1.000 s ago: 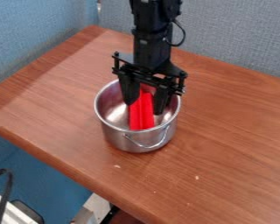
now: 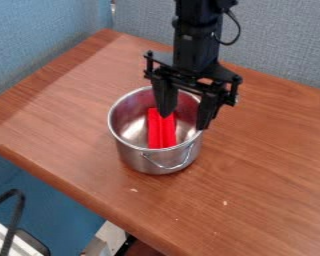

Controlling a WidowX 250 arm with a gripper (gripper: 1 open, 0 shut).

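A steel pot (image 2: pixel 153 157) with a wire handle stands on the wooden table (image 2: pixel 243 190). Inside it lies a red elongated object (image 2: pixel 162 133). My black gripper (image 2: pixel 184 105) hangs over the pot from above, its fingers spread apart, one over the pot's middle, the other near the right rim. I see nothing held between them.
The table is clear to the left and right of the pot. Blue padded walls (image 2: pixel 29 60) stand at the left, a grey wall at the back. A black cable lies off the table's lower left.
My gripper has moved to the right and slightly up, and its fingers look wider apart. The pot and red object are in the same place.
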